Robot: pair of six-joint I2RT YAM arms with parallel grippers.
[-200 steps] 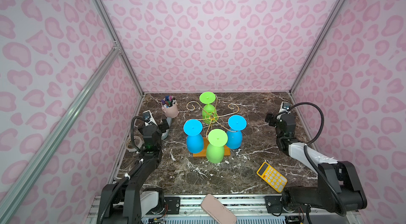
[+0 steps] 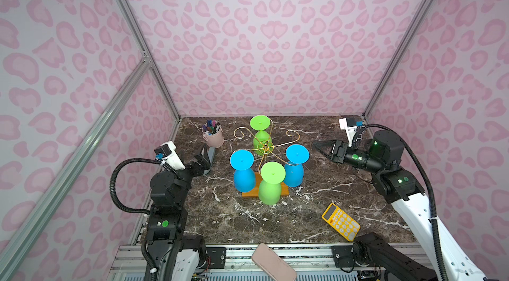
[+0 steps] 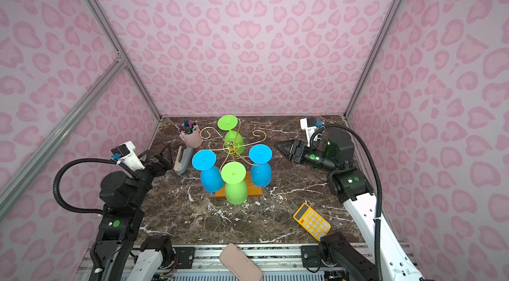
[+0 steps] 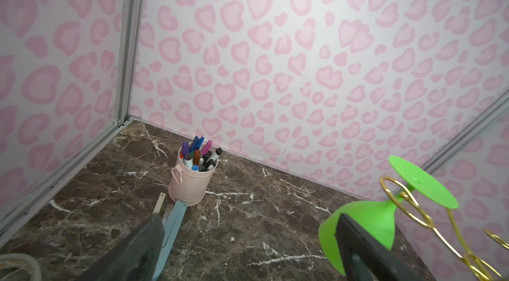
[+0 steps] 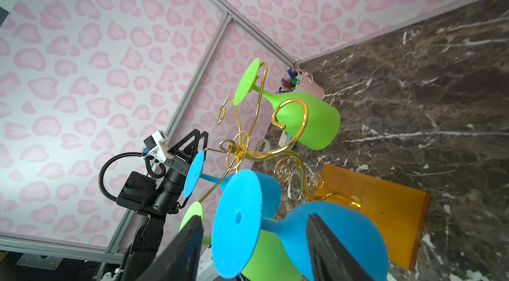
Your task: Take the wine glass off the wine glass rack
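Note:
Green and blue wine glasses hang upside down on a gold wire rack with an orange base [image 5: 371, 228]: a back green glass [image 2: 263, 137], a front green one [image 3: 236, 188], a left blue one [image 2: 244, 175] and a right blue one [image 2: 294, 175]. My right gripper [image 2: 324, 147] is right of the rack, facing the right blue glass, with nothing seen in it; in the right wrist view that glass's foot [image 5: 233, 228] lies beyond the fingers. My left gripper [image 3: 159, 154] stands open at the left, apart from the glasses.
A pink pen cup [image 2: 213, 137] and a grey stapler [image 3: 185, 159] sit back left, near the left gripper. A yellow calculator [image 2: 341, 221] lies front right. The table [image 2: 339, 180] is clear right of the rack and at the back right.
Both arms have risen from folded poses. My right gripper has swung leftward toward the rack; my left arm has shifted and turned. The glasses stand as before.

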